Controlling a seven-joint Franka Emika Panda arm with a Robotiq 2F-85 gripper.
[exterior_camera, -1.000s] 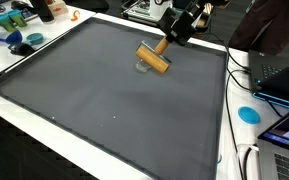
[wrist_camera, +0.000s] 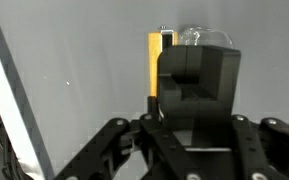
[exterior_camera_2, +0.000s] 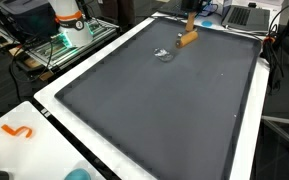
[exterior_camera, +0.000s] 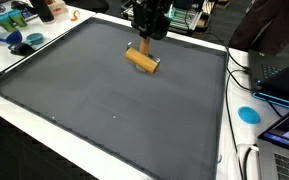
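An orange block (exterior_camera: 142, 60) hangs near the far edge of the dark grey board (exterior_camera: 104, 100), just above it. An upright orange piece (exterior_camera: 144, 46) meets it from above, and my gripper (exterior_camera: 147, 36) is shut on that upper piece. In exterior view 2 the block (exterior_camera_2: 188, 39) and the upright piece (exterior_camera_2: 191, 20) show near the far edge. The wrist view has the black fingers (wrist_camera: 199, 85) covering most of the orange, with a strip of it (wrist_camera: 155, 62) beside them. A clear round object (wrist_camera: 208, 37) lies close by, also seen as a clear item (exterior_camera_2: 164, 55) apart from the block.
The board is bare in its middle and near part. A laptop (exterior_camera: 284, 145) and a blue round lid (exterior_camera: 249, 115) are beyond its right side. Blue bowls (exterior_camera: 34, 39) and other items stand at the far left, off the board.
The block and upright piece have shifted left over the last second, with the gripper. The upright piece leaned right before and now stands nearly vertical.
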